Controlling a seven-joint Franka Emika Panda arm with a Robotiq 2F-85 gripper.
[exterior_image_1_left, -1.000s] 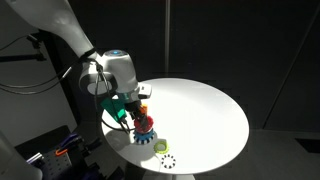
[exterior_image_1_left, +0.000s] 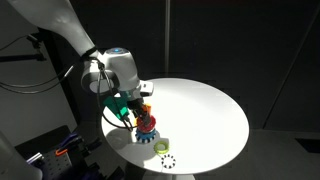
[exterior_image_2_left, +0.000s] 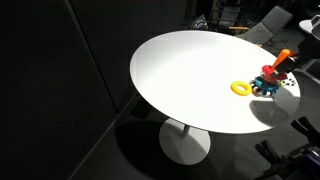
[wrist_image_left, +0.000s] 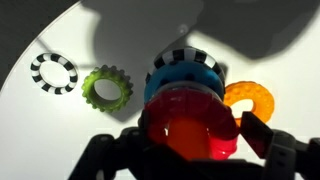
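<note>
A stack of toy pieces stands on the white table, with a red ring (wrist_image_left: 172, 103) above a blue ring (wrist_image_left: 185, 72) and a black-and-white striped edge below that. At the top of the stack shows an orange piece (exterior_image_2_left: 282, 58). In the wrist view my gripper is open, its dark fingers on either side of the red and orange top. Contact with either finger cannot be made out. Loose on the table lie a green toothed ring (wrist_image_left: 106, 89), a striped ring (wrist_image_left: 54, 73) and an orange-yellow ring (wrist_image_left: 249, 98).
Most of the white table (exterior_image_1_left: 205, 110) beyond the stack is bare. The stack and loose rings sit close to the table's rounded edge. Dark floor and a black curtain (exterior_image_1_left: 220, 45) surround it.
My hand has shifted very slightly over the stack. The loose green and striped rings lie where they were.
</note>
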